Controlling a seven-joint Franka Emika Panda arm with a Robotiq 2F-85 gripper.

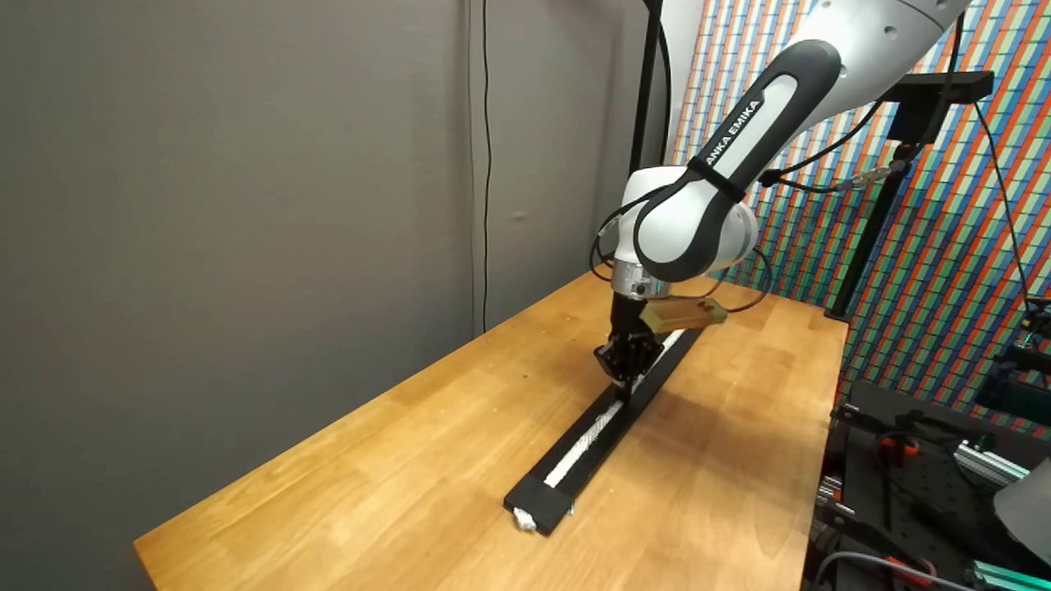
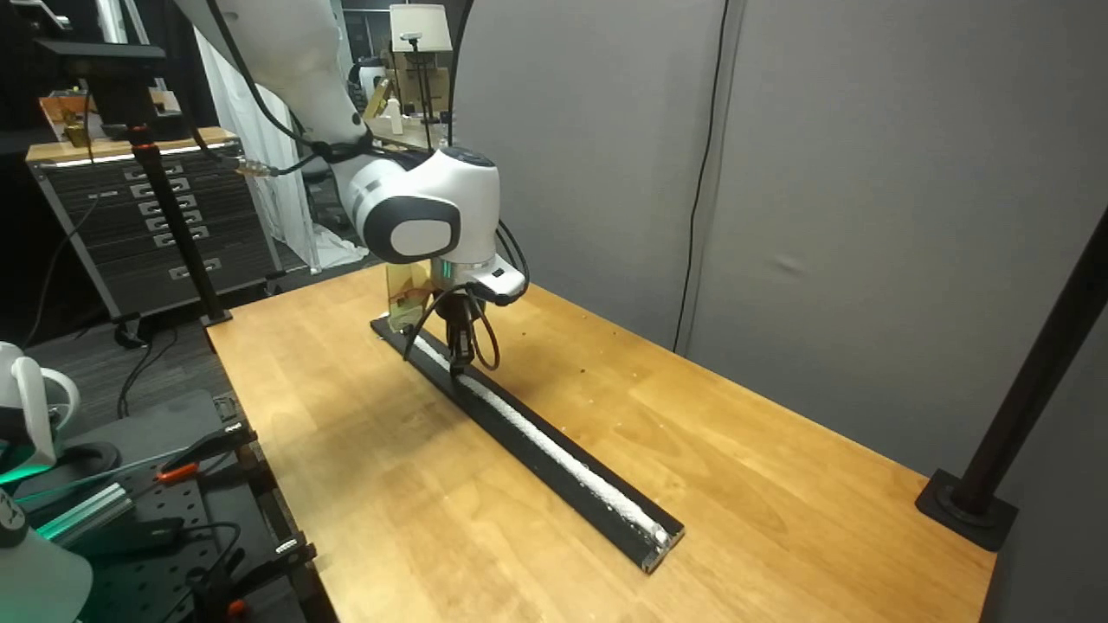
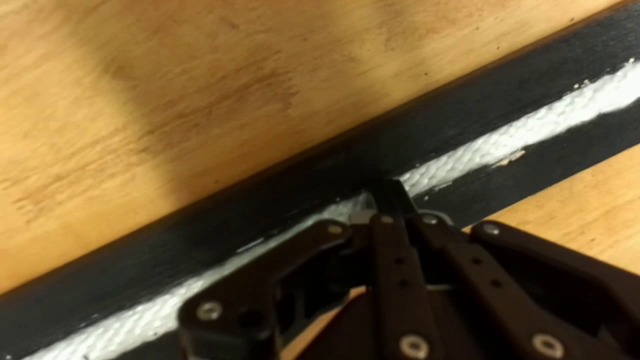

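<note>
A long black board (image 1: 548, 501) lies flat on the table, with a white textured strip (image 2: 566, 464) running along its middle. My gripper points down at the strip partway along the board, and its fingers are shut. In the wrist view the strip (image 3: 465, 160) shows on both sides of the fingertips, which stand right at it. Whether they touch or press on the strip is hard to tell, and nothing shows between them. At the board's near end in exterior view 1, a white tuft (image 1: 524, 518) pokes out.
Bare wooden table (image 2: 748, 488) surrounds the board on both sides. A grey wall (image 1: 296, 246) runs along one long edge. A black post (image 2: 987, 457) with a square foot stands at one corner, and another stand (image 2: 182, 239) rises at the far side.
</note>
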